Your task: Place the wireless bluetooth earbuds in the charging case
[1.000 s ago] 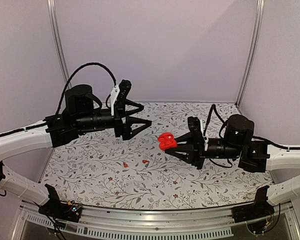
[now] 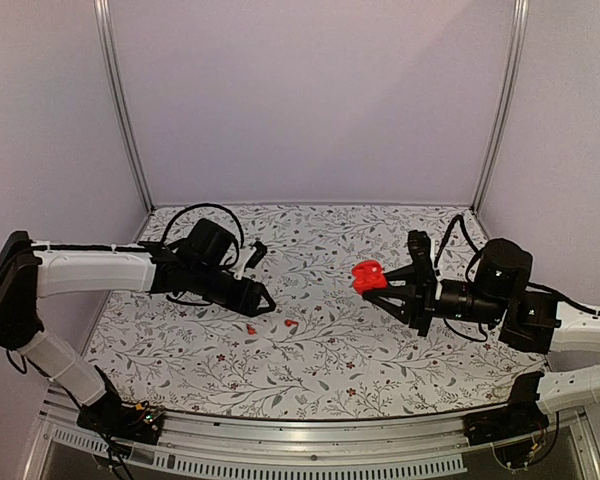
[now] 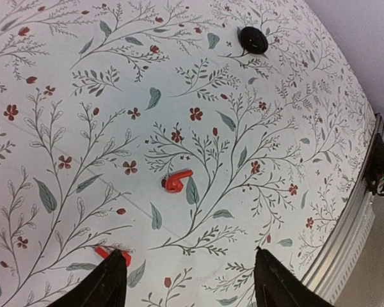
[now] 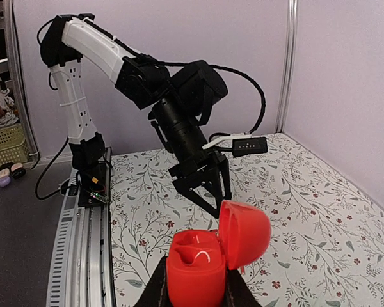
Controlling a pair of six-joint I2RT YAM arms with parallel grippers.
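Observation:
The red charging case (image 2: 368, 276), lid raised, is held in my right gripper (image 2: 380, 292), shut on it above the right side of the mat; it fills the lower middle of the right wrist view (image 4: 195, 268). Two red earbuds lie on the floral mat: one (image 3: 176, 182) in the middle of the left wrist view, the other (image 3: 115, 254) near its bottom, at the tip of the left finger. My left gripper (image 2: 260, 300) is angled down above them, fingers apart and empty.
A small black round object (image 3: 253, 39) shows at the top of the left wrist view. The mat (image 2: 320, 380) is otherwise clear, bounded by walls and a metal front rail (image 2: 310, 425).
My left gripper has moved down and tilted toward the earbuds. My right gripper with the case has moved to the right.

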